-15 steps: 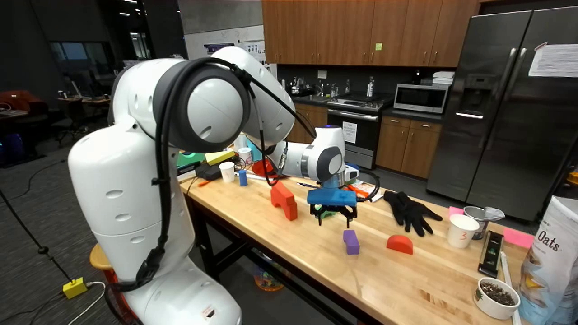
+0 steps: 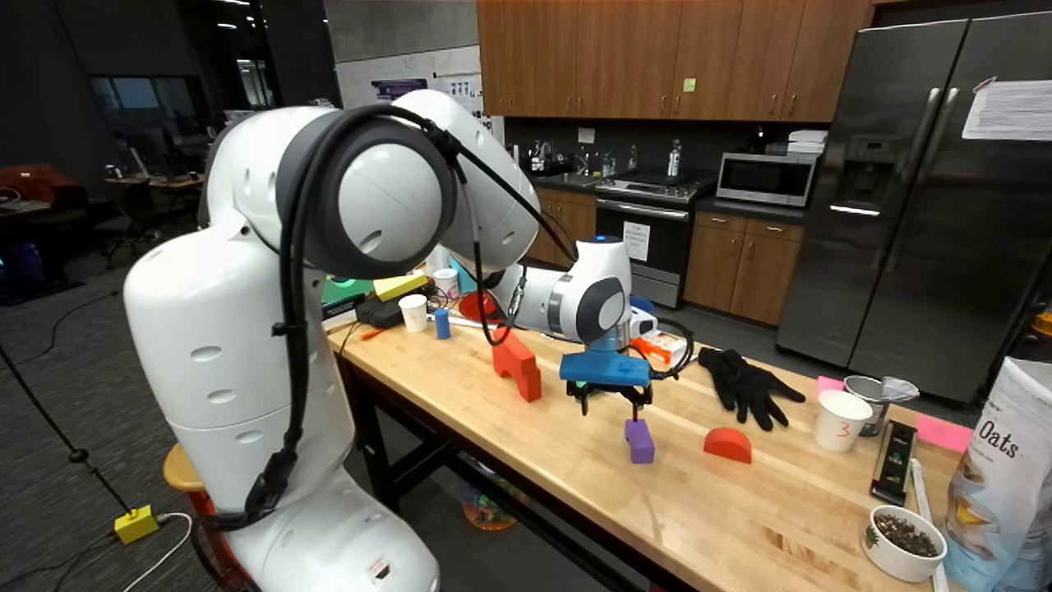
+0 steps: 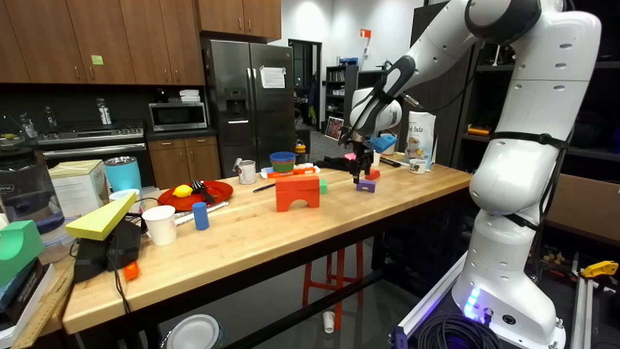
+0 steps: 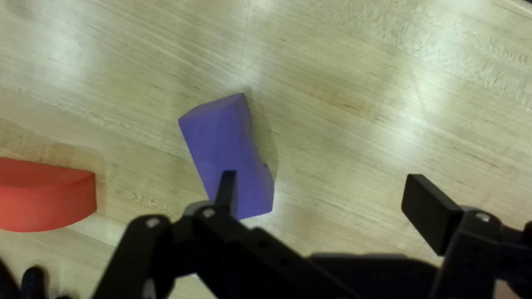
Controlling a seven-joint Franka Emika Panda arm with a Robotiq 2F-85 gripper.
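A purple arch block (image 2: 640, 441) lies on the wooden table; the wrist view shows the same purple block (image 4: 227, 149) from above, left of centre. My gripper (image 2: 611, 408) hangs just over the table at the block's side, fingers apart. Seen from the wrist, one finger (image 4: 228, 192) overlaps the block's lower part, while the opposite finger (image 4: 431, 214) is over bare wood to the right. The gap of my gripper is empty. Whether the near finger touches the block cannot be made out.
A red half-round block (image 2: 727, 444) lies beside the purple one. Along the table stand a red arch block (image 3: 297, 193), a small green block (image 3: 323, 186) and a black glove (image 2: 751, 386). Cup, bowl (image 2: 903, 544) and oats bag (image 2: 1006, 474) fill one end. Wood near the front edge is clear.
My gripper has come down a little, its fingers now nearer the purple block's top. The blocks lie where they were.
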